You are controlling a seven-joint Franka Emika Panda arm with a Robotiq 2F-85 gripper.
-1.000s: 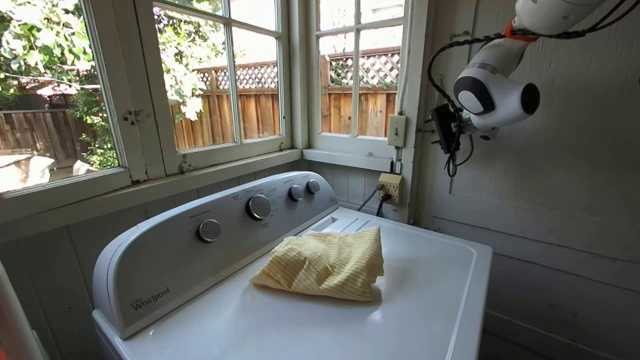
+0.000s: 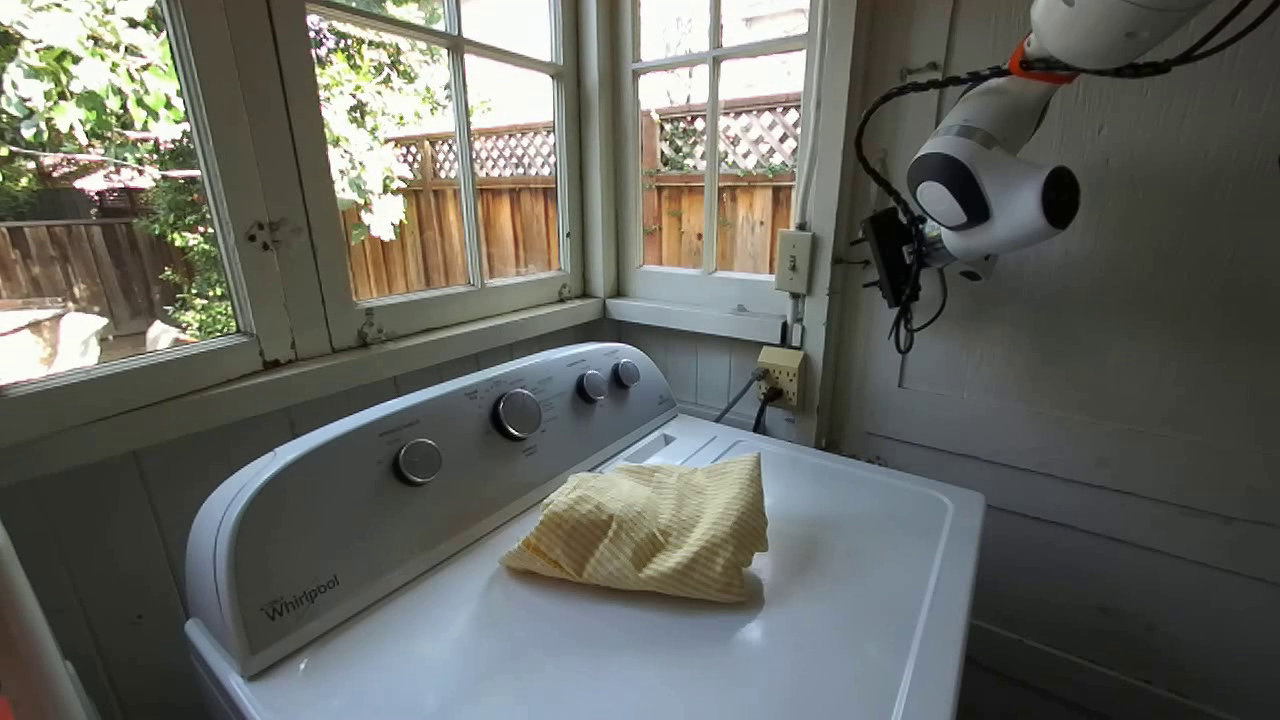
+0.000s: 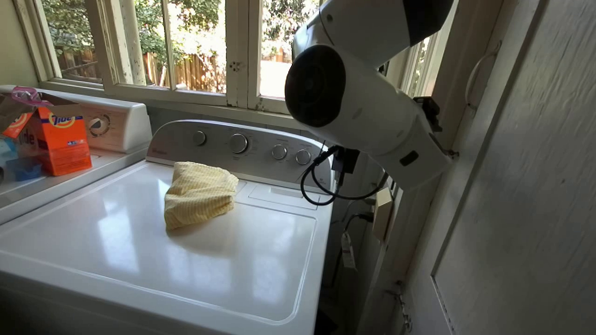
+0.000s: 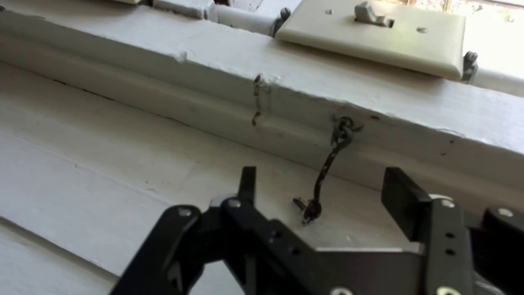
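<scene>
A crumpled cloth (image 2: 654, 528), pale yellow with fine stripes, lies in a heap on the white top of the dryer-like Whirlpool machine (image 2: 864, 564). In exterior view 2 the same cloth (image 3: 198, 192) sits near the control panel, in front of its two left dials. My gripper is open in the wrist view, its two black fingers wide apart and nothing held. Behind the gap, a small metal hook latch (image 4: 324, 174) hangs on the white wall. The arm is high at the right, well away from the cloth; its fingertips are hard to make out in the exterior views.
A light switch (image 2: 793, 262) and an outlet box (image 2: 781, 376) with plugged cords are on the wall near the arm. An orange Tide box (image 3: 64, 142) stands on the neighbouring machine at the left. Around the cloth, the machine's top is clear.
</scene>
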